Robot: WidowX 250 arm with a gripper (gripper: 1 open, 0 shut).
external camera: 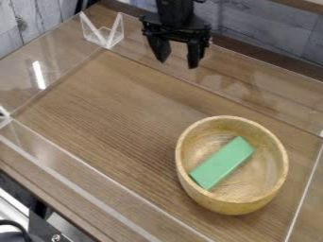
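The black gripper (175, 55) hangs at the top centre of the camera view over bare wooden table, its two fingers pointing down and apart, with nothing visible between them. A large yellow bowl (271, 198) sits at the lower right, holding a green rectangular block (221, 161) that lies diagonally inside it.
A white wire-like object (104, 28) stands at the upper left near the table's back edge. The middle and left of the wooden table (108, 118) are otherwise clear. A small black object (10, 233) shows at the bottom left corner.
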